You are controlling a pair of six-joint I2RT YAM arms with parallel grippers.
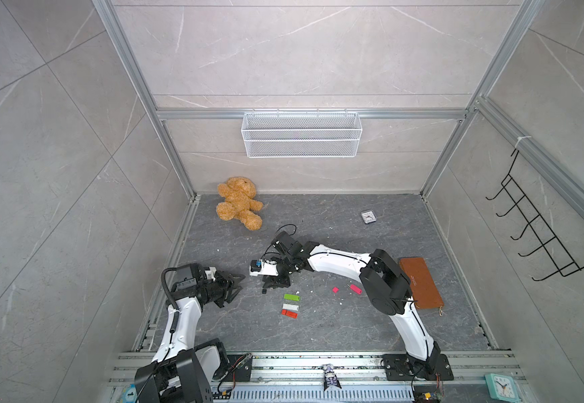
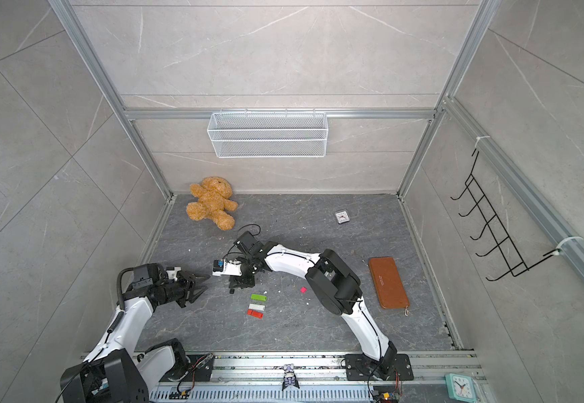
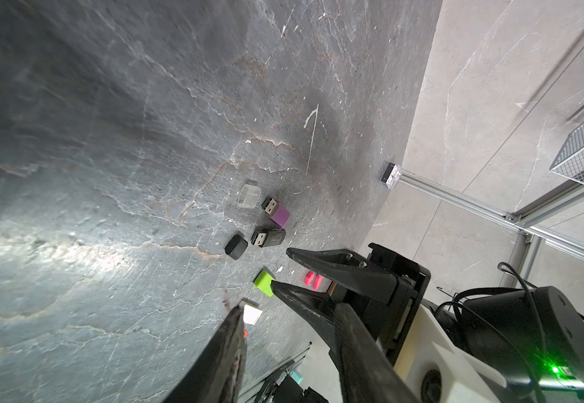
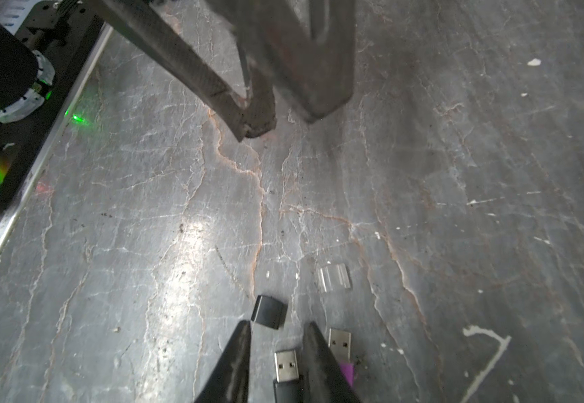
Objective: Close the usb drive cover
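Observation:
A black USB drive (image 3: 268, 237) with a bare metal plug lies on the table beside a separate black cap (image 3: 236, 246). A purple USB drive (image 3: 277, 211) and a clear cap (image 3: 249, 195) lie close by, also apart. In the right wrist view, the black drive (image 4: 288, 369) shows between the spread fingers of my right gripper, its plug pointing toward the black cap (image 4: 269, 311); contact with the fingers does not show. My left gripper stands open and empty at the left side of the table, facing the right one.
Green (image 1: 291, 297), white (image 1: 290, 307) and red (image 1: 289, 313) pieces lie in front of the right gripper. Pink pieces (image 1: 355, 288) lie to the right. A teddy bear (image 1: 239, 203), a small clock (image 1: 368, 217) and a brown wallet (image 1: 421, 282) sit farther off.

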